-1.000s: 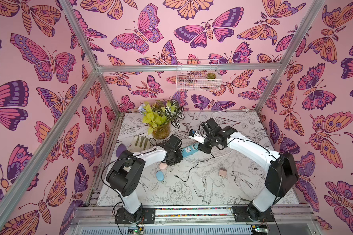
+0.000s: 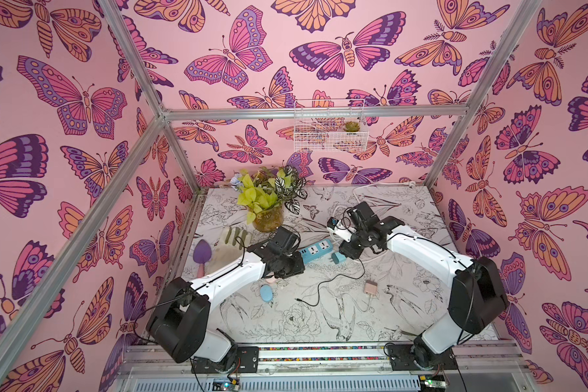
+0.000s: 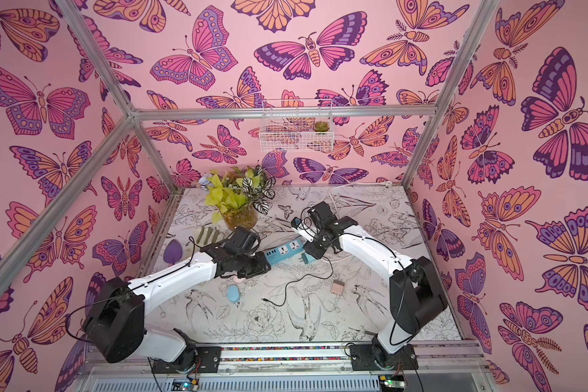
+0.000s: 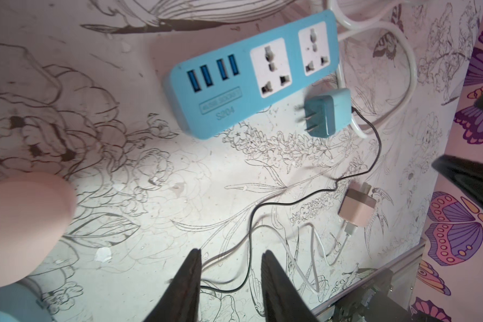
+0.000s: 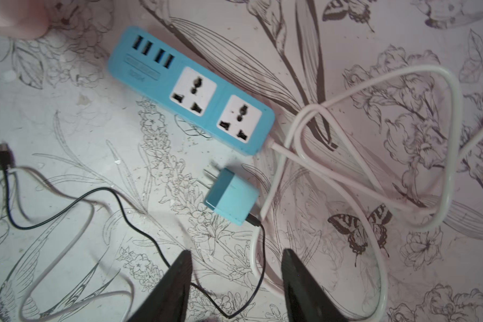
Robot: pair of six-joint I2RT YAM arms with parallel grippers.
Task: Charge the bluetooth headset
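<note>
The teal power strip (image 5: 145, 80) lies on the table with USB ports and two sockets. Beside it lies a teal plug adapter (image 5: 230, 196), prongs exposed, with a black cable running from it to a loose connector (image 5: 2, 156). My left gripper stands open above the table left of the strip, nothing between its fingers. My right gripper hangs open over the adapter and cable, holding nothing. A pink case (image 4: 21, 225) and a blue oval case (image 2: 266, 293) lie near the left gripper; which is a headset I cannot tell.
A plant pot (image 2: 268, 220) stands behind the left arm. A purple scoop (image 2: 201, 250) lies at left. A pink charger (image 4: 355, 208) with white cable lies in front; looped white cord (image 5: 445, 161) lies right of the strip. The front middle is fairly clear.
The strip looks unmoved over the last second, but the adapter has moved. My left arm has shifted position and my right arm has moved slightly rightward since about a second ago.
</note>
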